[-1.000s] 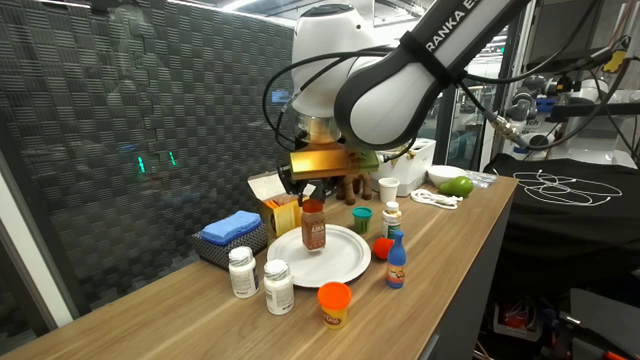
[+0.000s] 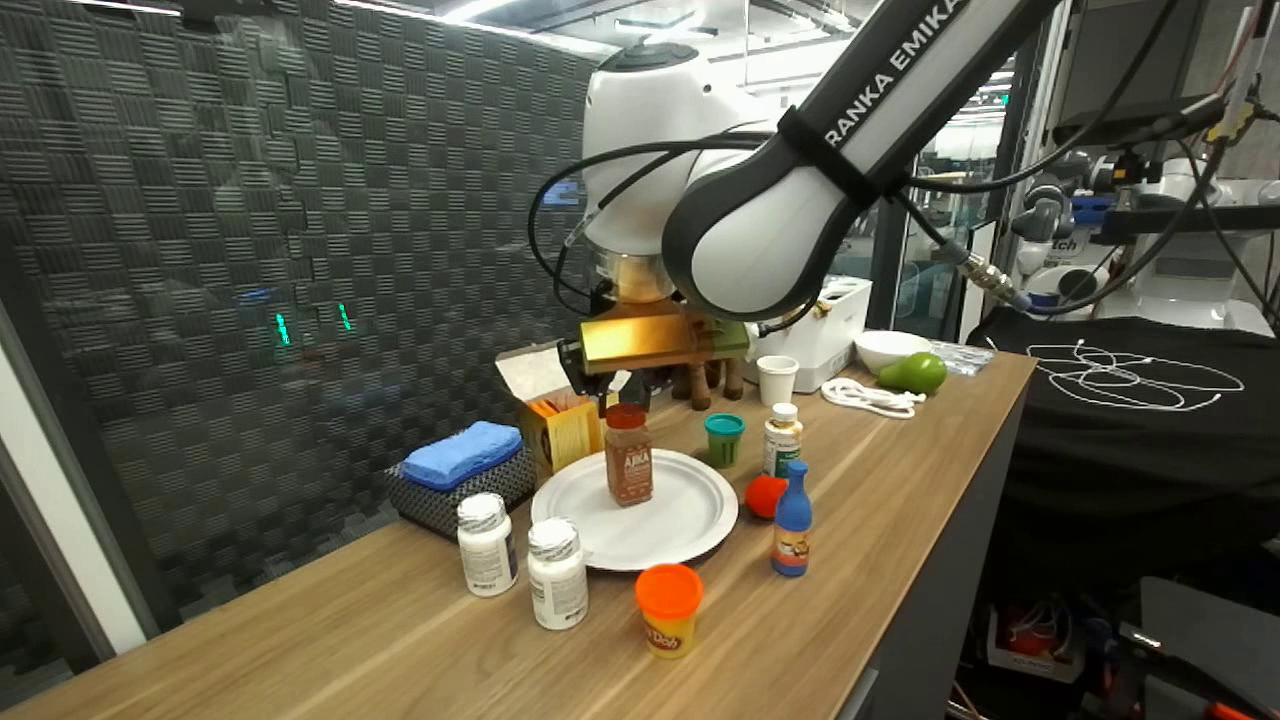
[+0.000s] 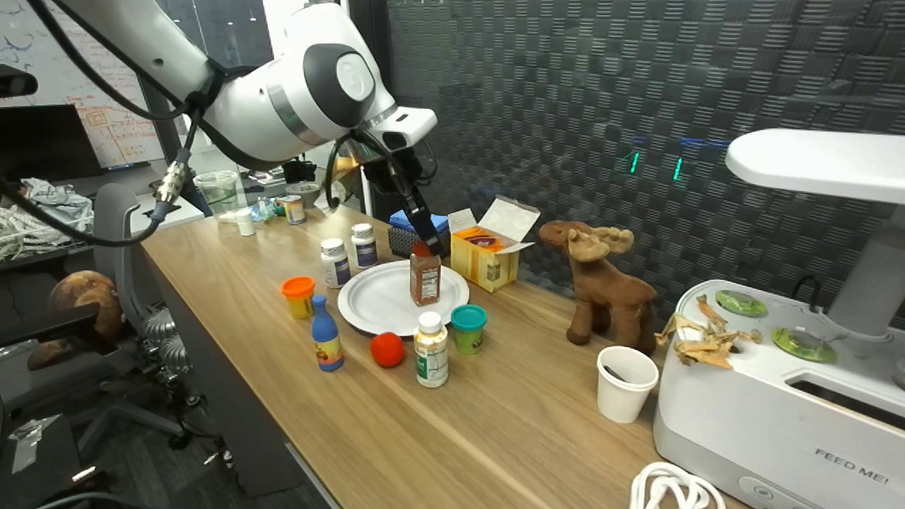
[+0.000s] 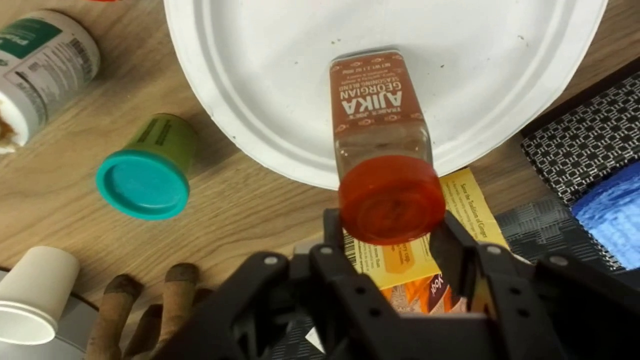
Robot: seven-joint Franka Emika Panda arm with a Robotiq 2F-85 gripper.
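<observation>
A spice jar (image 4: 379,108) with a red cap and an "AJIKA" label stands on the white paper plate (image 2: 576,528), close to upright. My gripper reaches down over it and is shut on the jar's red cap, one finger at each side in the wrist view. From the other side, the jar (image 3: 425,280) shows below the dark fingers (image 3: 422,219), its base at the plate. Whether the base bears fully on the plate is hard to tell.
Around the plate stand two white bottles (image 2: 558,576), an orange-lidded tub (image 2: 668,610), a blue bottle (image 2: 792,522), a red ball (image 3: 387,349), a supplement bottle (image 3: 430,352) and a teal-lidded tub (image 3: 468,329). Behind are an open yellow box (image 3: 488,254) and a cloth-topped basket (image 2: 462,462). The front counter is clear.
The arm's upper links have shifted and tilted slightly. The plate has slid a little to the left in exterior view 1, and the jar sits marginally lower, still at the gripper.
</observation>
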